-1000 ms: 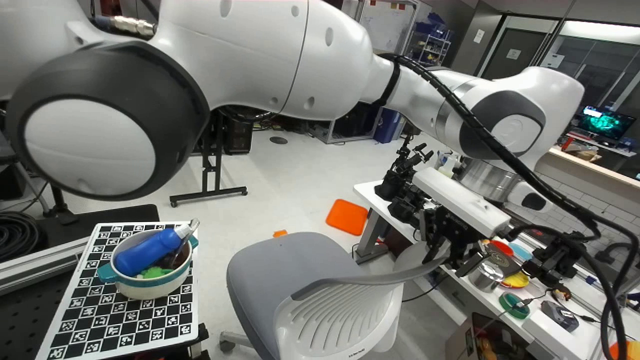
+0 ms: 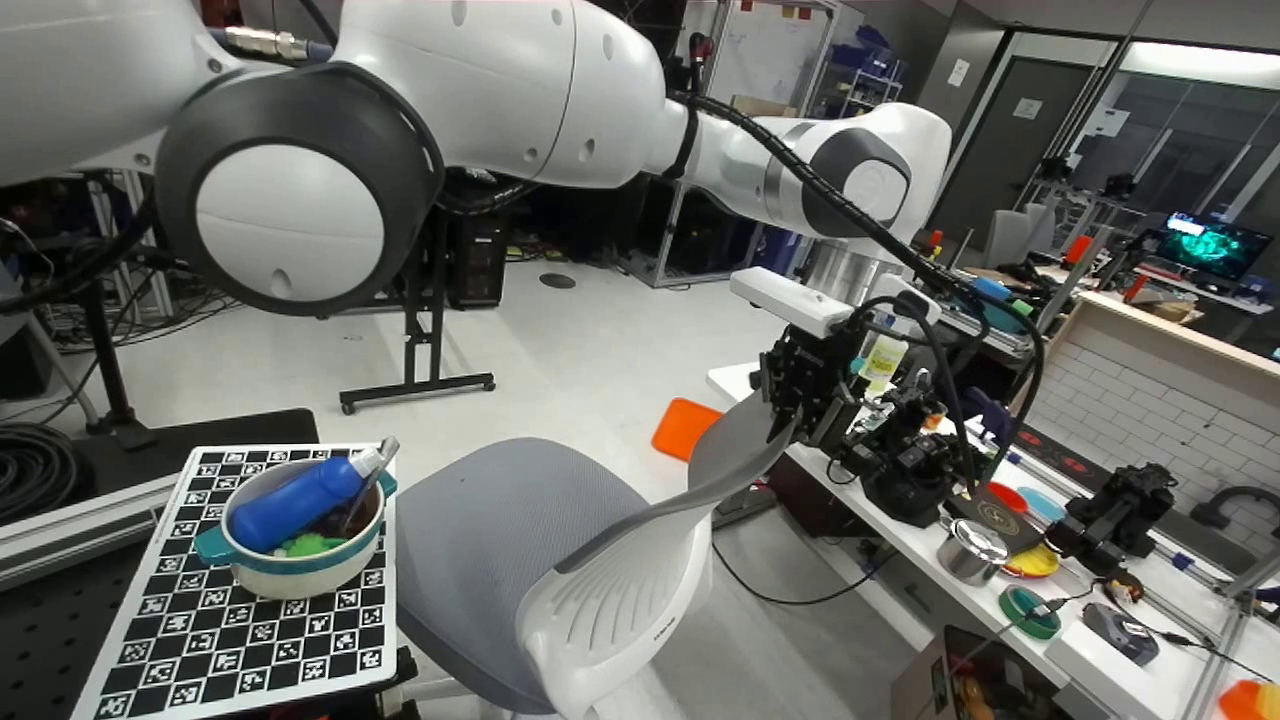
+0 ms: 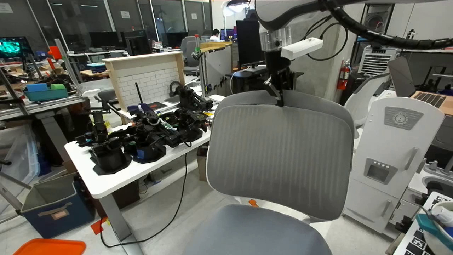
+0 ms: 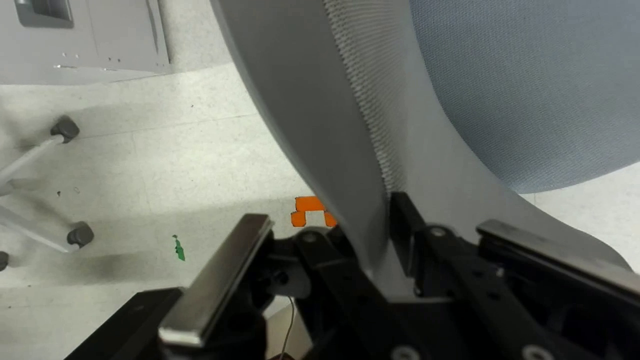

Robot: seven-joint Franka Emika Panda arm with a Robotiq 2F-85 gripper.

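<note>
A grey office chair has its backrest (image 3: 280,153) upright and its seat (image 2: 504,540) beside the checkered board in the first exterior view. My gripper (image 3: 281,101) is shut on the top edge of that backrest, reaching down from above. In the wrist view the backrest (image 4: 324,120) runs down between the two black fingers, one on each side, with the blue-grey seat (image 4: 540,90) at the upper right. The first exterior view has the gripper (image 2: 786,420) at the backrest's far end.
A white table (image 3: 102,185) with black robot arms stands beside the chair. On the other side is a grey toy fridge (image 3: 386,161). A pot (image 2: 294,576) holding a blue bottle sits on a checkered board (image 2: 156,648). An orange tray (image 2: 681,428) lies on the floor.
The arm has swung leftward in the first exterior view. The chair has moved and turned with it, its seat now closer to the checkered board. The pot has stayed put.
</note>
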